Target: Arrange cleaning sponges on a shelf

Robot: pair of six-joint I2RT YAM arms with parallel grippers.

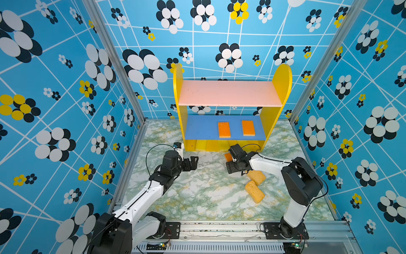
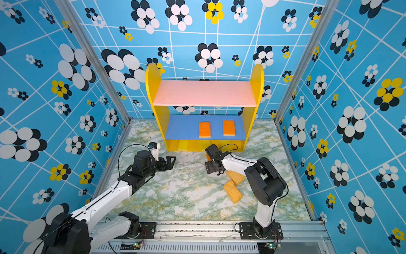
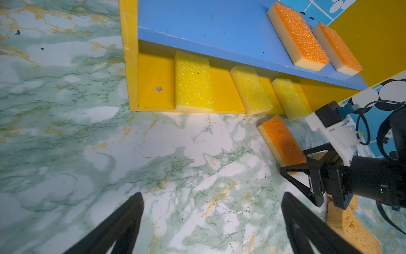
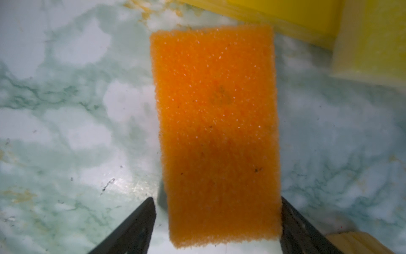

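An orange-topped sponge [image 4: 217, 127] lies on the floor before the shelf, with my right gripper low over it, fingers either side of its near end, not visibly pinching. Two orange sponges, centre and right [image 1: 247, 127], rest on the blue middle shelf [image 1: 200, 127]. Under it, three yellow sponges [image 3: 193, 82] lie on the yellow bottom level. Two tan sponges [image 1: 254, 191] lie right of centre on the floor. My left gripper [image 1: 190, 163] hangs open and empty at the shelf's front left.
The pink top shelf [image 1: 229, 92] is bare. The blue shelf's left half is free. The marble floor [image 1: 211, 199] is clear at front left and centre, and a metal rail [image 1: 211, 225] runs along the front edge.
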